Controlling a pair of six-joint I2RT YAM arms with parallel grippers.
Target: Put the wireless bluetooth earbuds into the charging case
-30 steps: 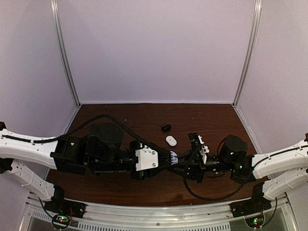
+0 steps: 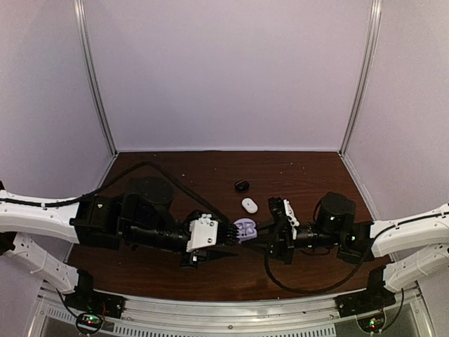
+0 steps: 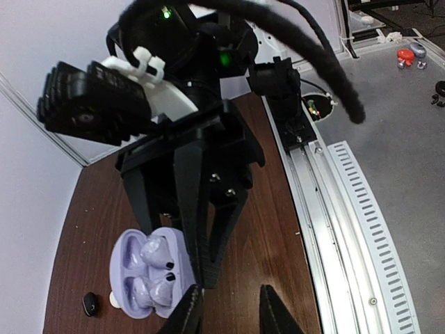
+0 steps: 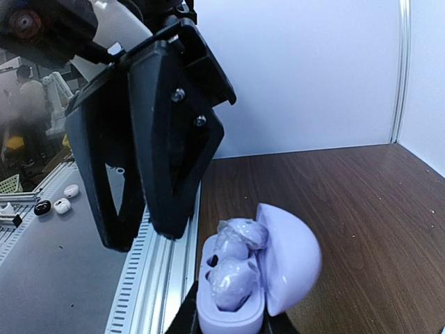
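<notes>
A lavender charging case (image 3: 122, 273) stands with its lid raised, held above the table by my right gripper, which is shut on it. Both lavender earbuds lie in the case: one earbud (image 4: 243, 233) by the far end, the other earbud (image 4: 233, 284) by the near end. Whether they sit fully down, I cannot tell. My left gripper is partly open, with nothing between its fingers. In the top view it is just left of the case (image 2: 245, 228), close to it; contact cannot be made out.
A white rounded case (image 2: 250, 205) and a black case (image 2: 242, 185) lie on the brown table (image 2: 203, 165) behind the grippers. The back of the table is otherwise clear. The two arms face each other closely, and a black cable (image 2: 280, 284) loops below the right gripper.
From largely covering the case, the left gripper drew back to the left. The right arm holds the case in nearly the same place, with slight movement.
</notes>
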